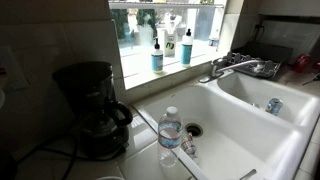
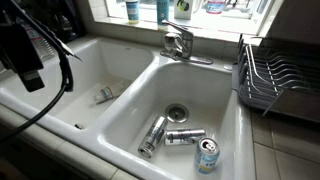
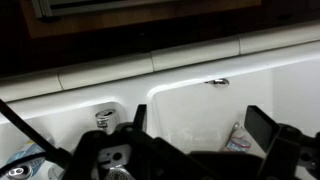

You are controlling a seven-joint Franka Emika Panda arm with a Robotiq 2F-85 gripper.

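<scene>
My gripper stands open in the wrist view, its two dark fingers wide apart with nothing gripped between them. It is over the white double sink, near the divider. A small clear cup-like item (image 3: 238, 138) lies beyond the right finger. The same item (image 2: 103, 95) rests on its side in the left basin (image 2: 85, 65). In the other basin (image 2: 215, 100) are silver cans (image 2: 153, 135) lying down, and a blue-and-silver can (image 2: 207, 155). At the upper left of exterior view 2, part of the dark arm (image 2: 22, 60) shows.
A clear water bottle (image 1: 170, 132) stands on the counter beside a black coffee maker (image 1: 97, 110). The faucet (image 2: 180, 42) rises behind the sink, and soap bottles (image 1: 186, 48) line the sill. A wire dish rack (image 2: 280, 75) borders the right basin.
</scene>
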